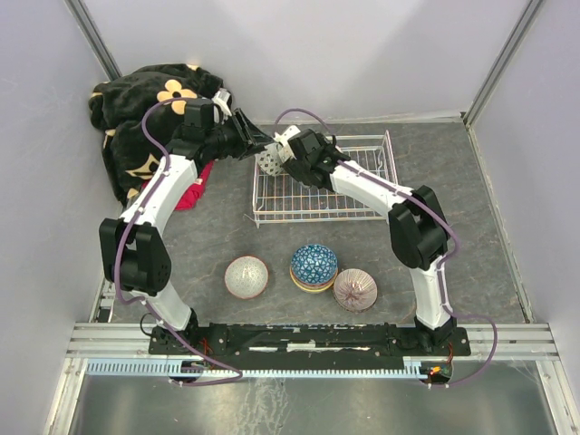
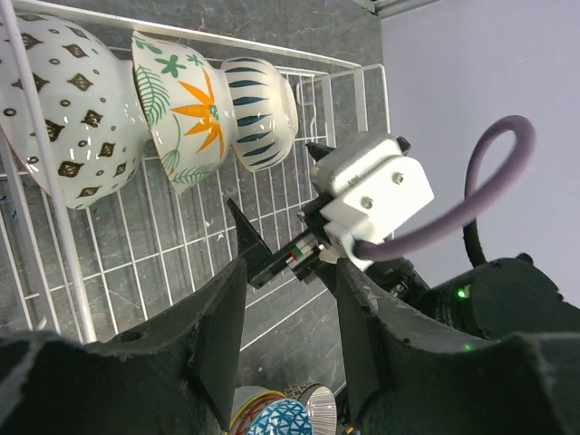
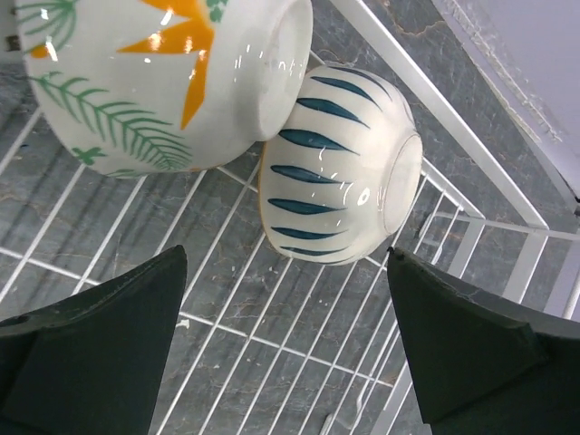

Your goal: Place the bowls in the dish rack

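Note:
The white wire dish rack (image 1: pixel 317 208) holds three bowls along its back: a black-diamond bowl (image 2: pixel 72 118), a leafy orange-flower bowl (image 2: pixel 181 109) and a blue-striped bowl (image 3: pixel 335 172). My left gripper (image 1: pixel 263 136) hangs above the rack's back-left end, fingers apart, empty. My right gripper (image 1: pixel 294 161) is open and empty over the rack, facing the striped and flowered bowls, which it partly hides from above. In front of the rack lie a speckled bowl (image 1: pixel 246 276), a stack topped by a blue patterned bowl (image 1: pixel 314 265) and a pink ribbed bowl (image 1: pixel 355 290).
A dark flowered blanket (image 1: pixel 131 109) and red cloth (image 1: pixel 195 190) lie at the back left. Walls surround the table at back and sides. The counter right of the rack is clear.

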